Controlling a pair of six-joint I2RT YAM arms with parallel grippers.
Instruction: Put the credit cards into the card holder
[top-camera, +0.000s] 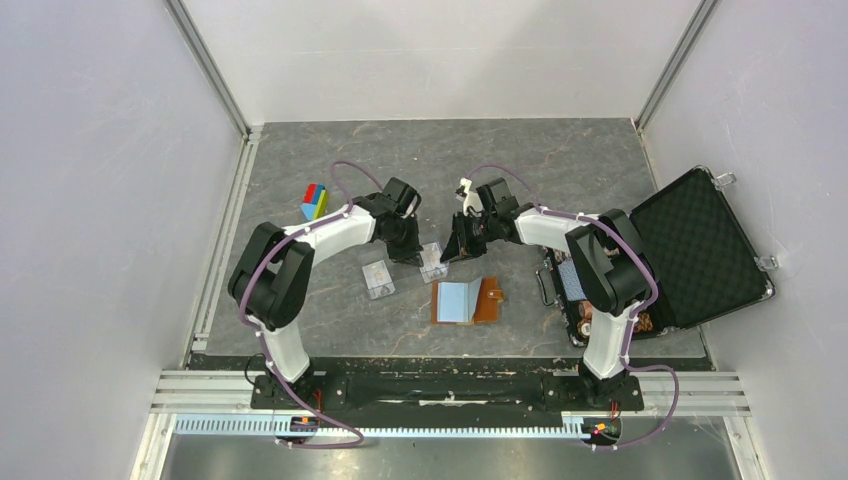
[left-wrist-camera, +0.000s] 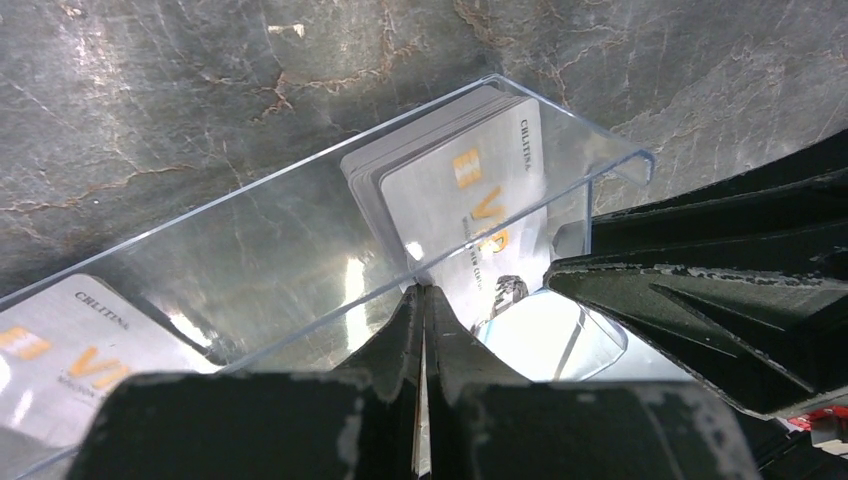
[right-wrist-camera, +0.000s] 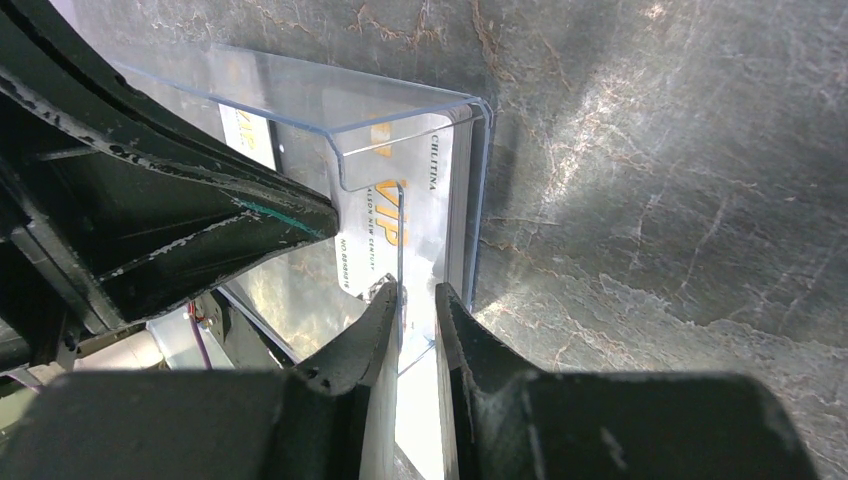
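Observation:
A clear tray (top-camera: 433, 262) lies mid-table between my two grippers. Inside it, a stack of white cards (left-wrist-camera: 465, 185) with orange VIP lettering rests against one end. My left gripper is shut at the tray's long edge; whatever its tips pinch is hidden. Over the tray's other side, my right gripper is shut to a narrow gap, its tips at the clear edge beside the cards; what lies in the gap cannot be made out. The brown card holder (top-camera: 485, 302) lies open in front, showing pale blue-white pages (top-camera: 458, 301).
Another stack of white cards (top-camera: 379, 280) lies at the clear tray's left end. A coloured block (top-camera: 314, 202) stands at the back left. On the right, an open black case (top-camera: 705, 250) takes up the table edge. The back of the table is otherwise free.

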